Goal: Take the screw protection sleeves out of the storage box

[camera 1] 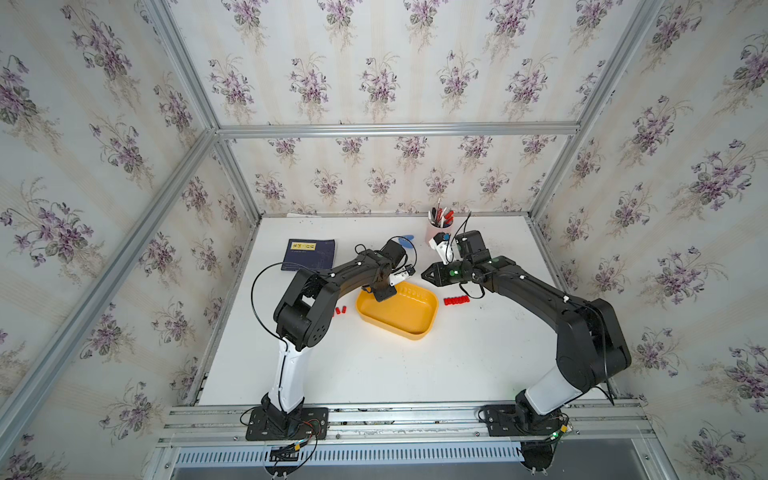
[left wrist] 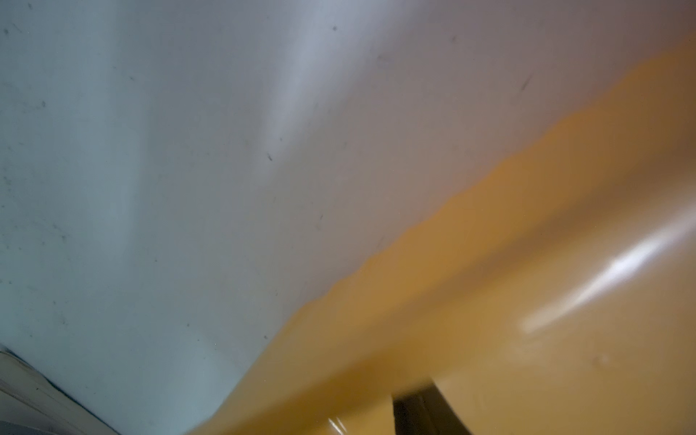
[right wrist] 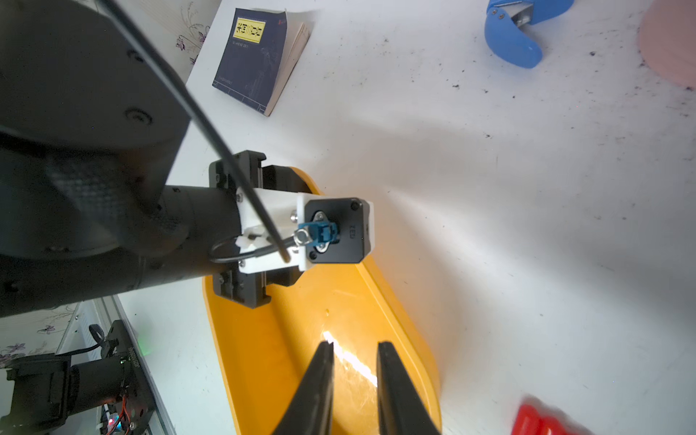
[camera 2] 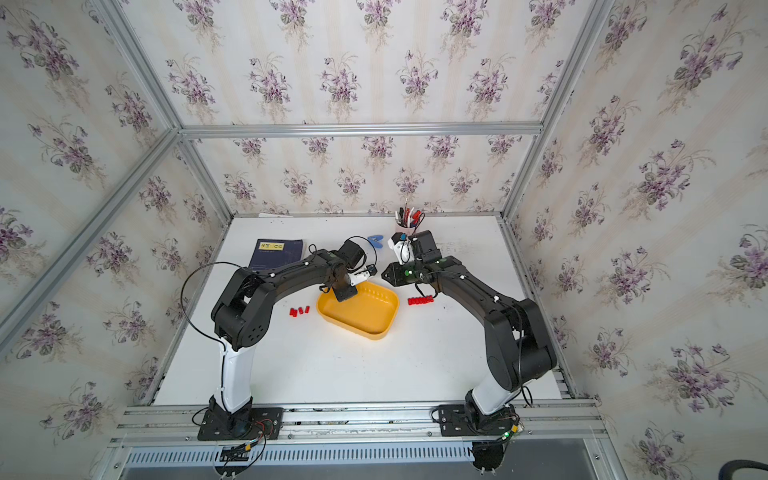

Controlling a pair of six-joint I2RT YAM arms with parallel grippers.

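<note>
The yellow storage box (camera 1: 400, 313) stands mid-table, its visible floor bare; its back left corner is hidden under my left arm. At that corner my left gripper (camera 2: 345, 293) stands open, low at the rim. One of its dark fingers (left wrist: 427, 414) shows inside the box wall in the left wrist view. Red sleeves lie outside the box: a few loose pieces (camera 2: 300, 311) on its left and a row (camera 1: 456, 301) on its right. My right gripper is shut above the box's right side, nothing visible between its fingers.
Behind the left arm lies a dark blue book (camera 1: 309, 254). A pink pen cup (camera 2: 405, 228) and a blue tool (right wrist: 513, 32) are at the back, near the right arm. The table's front is clear.
</note>
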